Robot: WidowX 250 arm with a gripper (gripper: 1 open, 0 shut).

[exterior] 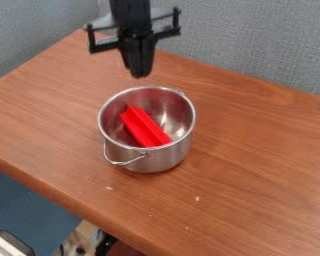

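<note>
A steel pot (174, 152) with a wire handle stands on the wooden table, holding red bar-like pieces (147, 128) that lean inside it. My black gripper (137, 62) hangs above and behind the pot, apart from it, at the top of the view. Its fingertips are small and dark here; whether they are open or shut is unclear, and I see nothing red at them.
The wooden table (256, 180) is bare to the right and left of the pot. A grey wall stands behind it. The table's near left edge drops to a blue floor with some clutter at the bottom corner.
</note>
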